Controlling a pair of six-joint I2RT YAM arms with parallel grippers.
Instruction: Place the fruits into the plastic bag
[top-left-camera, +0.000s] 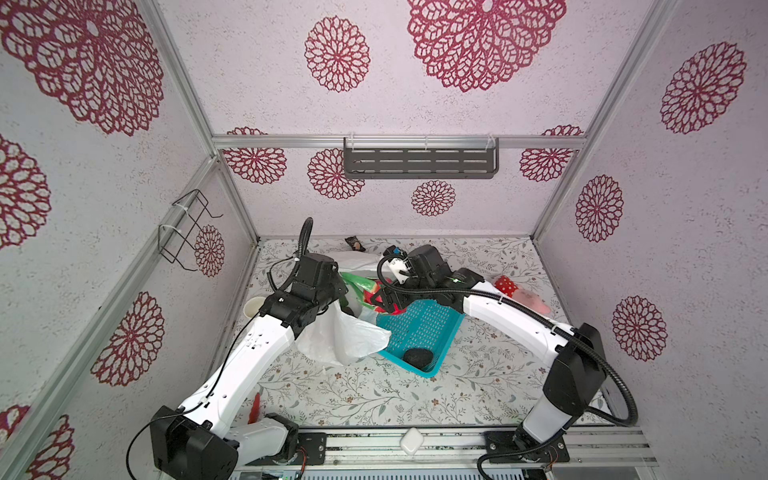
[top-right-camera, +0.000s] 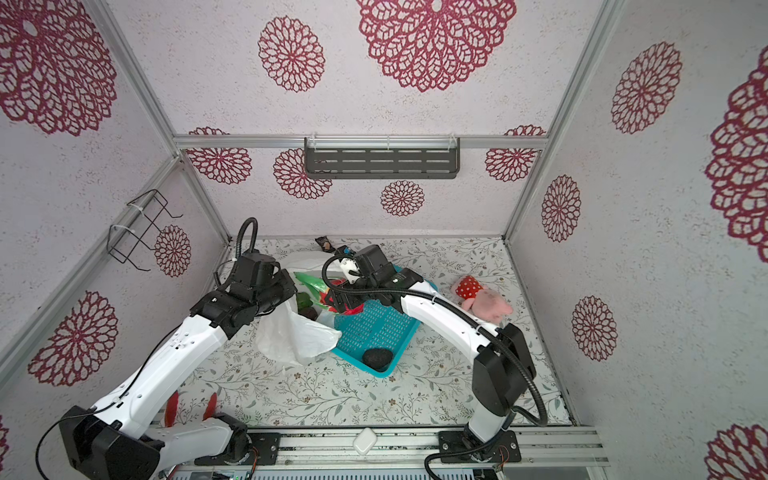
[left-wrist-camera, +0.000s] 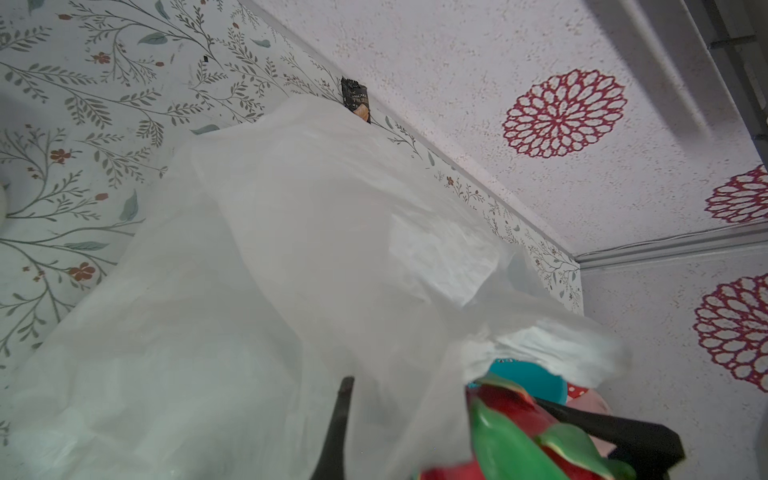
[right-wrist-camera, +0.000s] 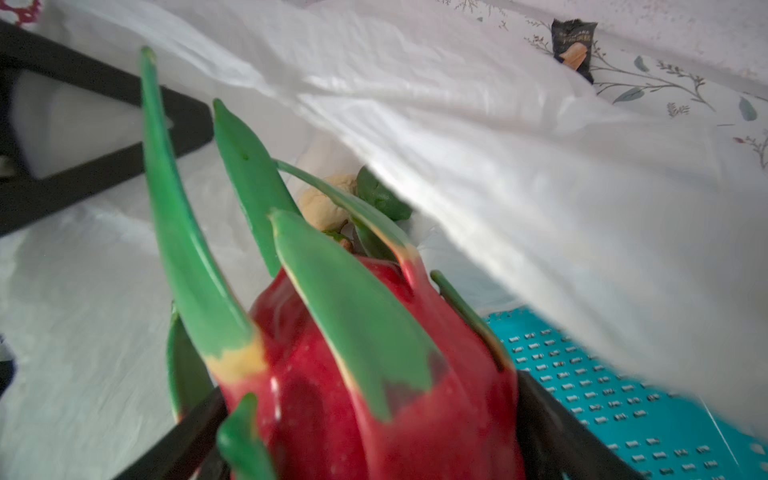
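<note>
The white plastic bag (top-left-camera: 340, 340) is held up at its rim by my left gripper, shut with thin film between its fingers. A red dragon fruit (right-wrist-camera: 448, 384) with green leaf tips is at the bag's mouth, leaves pointing inward. My right gripper surrounds the fruit with its fingers (right-wrist-camera: 552, 424) spread wide on both sides; how firmly they touch it cannot be told. Inside the bag, a beige piece (right-wrist-camera: 324, 204) and a green one (right-wrist-camera: 384, 194) show past the leaves. The bag's bottom is hidden.
The teal basket (top-left-camera: 445, 340), with a dark oval item (top-left-camera: 417, 357) in its front corner, lies right of the bag. Soft pink toy (top-right-camera: 488, 306) and red dotted piece (top-right-camera: 468, 286) lie far right. A pale cup (top-left-camera: 254, 307) stands left.
</note>
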